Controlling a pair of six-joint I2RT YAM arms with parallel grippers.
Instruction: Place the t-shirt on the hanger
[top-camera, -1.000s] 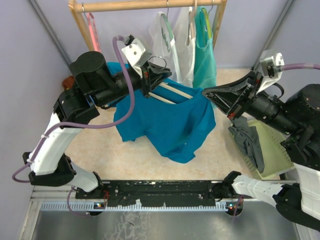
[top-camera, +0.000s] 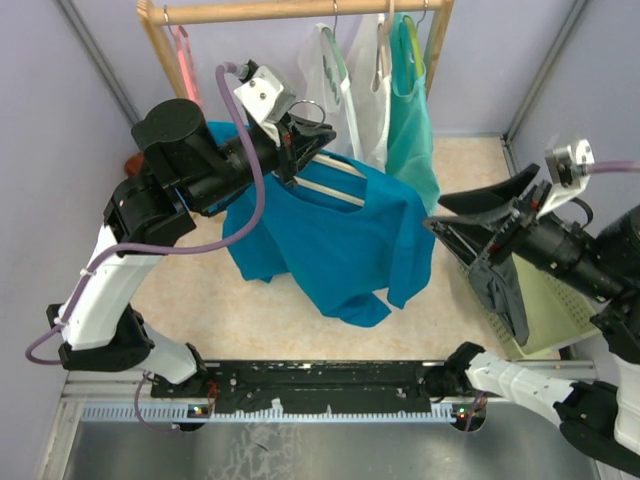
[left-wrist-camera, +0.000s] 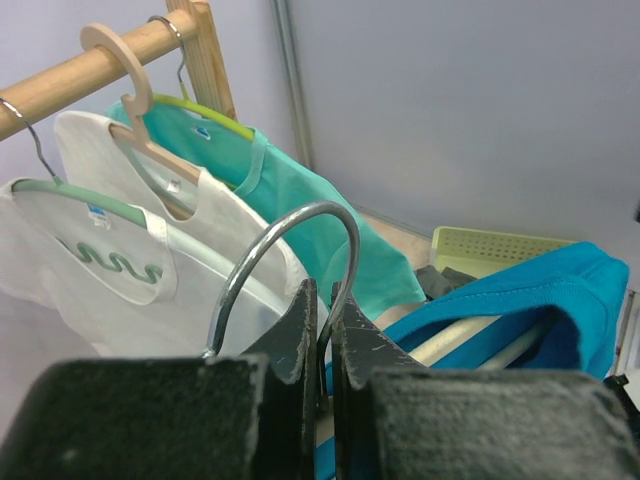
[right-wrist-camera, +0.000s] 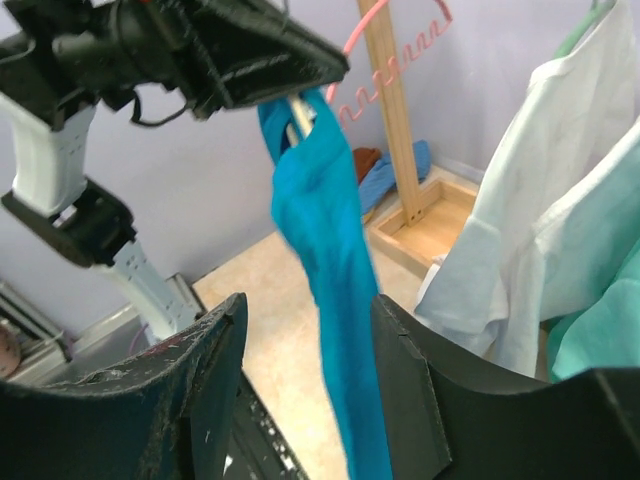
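The blue t-shirt (top-camera: 320, 250) hangs in the air from a pale wooden hanger (top-camera: 330, 192), whose arms show at the shirt's neck opening. My left gripper (top-camera: 300, 150) is shut on the hanger at the base of its metal hook (left-wrist-camera: 290, 225). In the left wrist view the hanger's bars run into the shirt's collar (left-wrist-camera: 530, 295). Cloth hides the ends of the bars. My right gripper (top-camera: 435, 212) stands open beside the shirt's right side, apparently apart from it. Between its spread fingers in the right wrist view, the shirt's edge (right-wrist-camera: 335, 260) hangs farther off.
A wooden rail (top-camera: 290, 10) at the back carries a white shirt (top-camera: 330, 90), another white one, and a teal shirt (top-camera: 408, 110). A pink hanger (top-camera: 186, 65) hangs empty at its left. At right is a light green basket (top-camera: 555, 300) with dark grey cloth (top-camera: 500, 295).
My right gripper was closed at the shirt's right shoulder; it has opened and drawn back to the right. The cloth there now hangs down over the hanger's end. The left arm has barely moved.
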